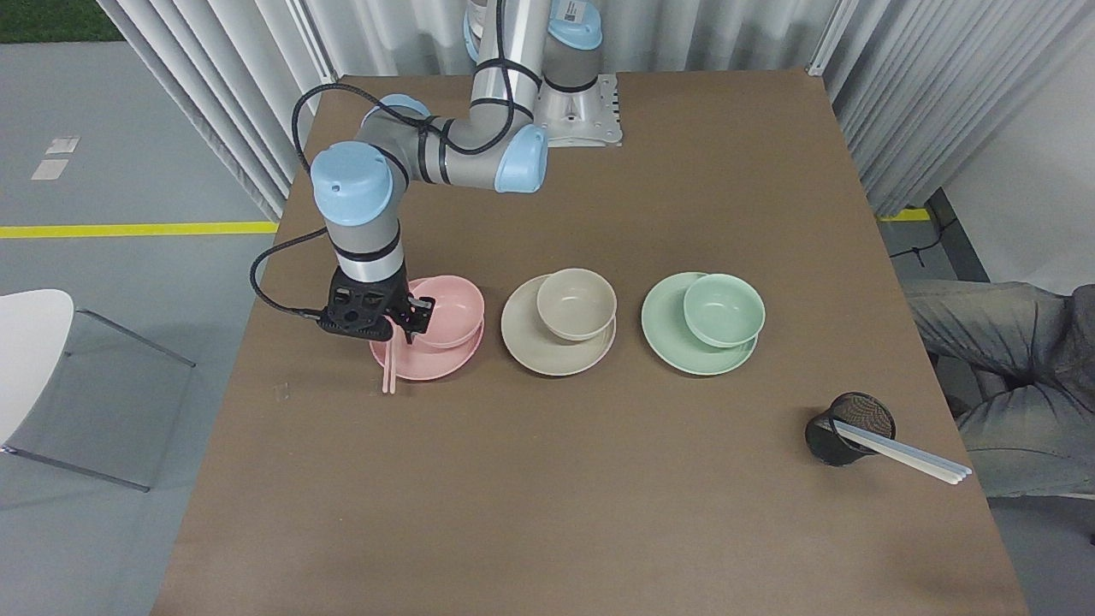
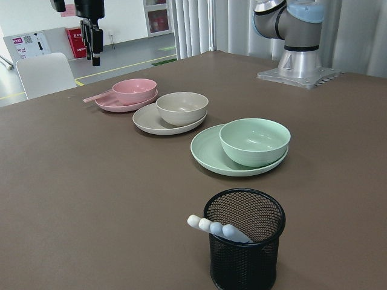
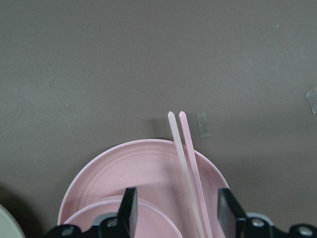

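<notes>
Pink chopsticks point(image 3: 190, 161) rest side by side on the pink plate point(image 3: 148, 163), next to the pink bowl point(image 2: 135, 87). My gripper hangs over this set at the left of the row, open, its two fingers apart around the line of the chopsticks seen below in the wrist view. In the left view the gripper point(image 2: 94, 60) is raised above the table, clear of the dishes.
A cream plate point(image 1: 529, 339) with bowl point(image 1: 576, 298) sits in the middle, a green plate point(image 1: 667, 334) with bowl point(image 1: 724, 308) to its right. A black mesh cup point(image 1: 831, 447) holds light chopsticks point(image 1: 914, 459) at front right. The table's front is otherwise clear.
</notes>
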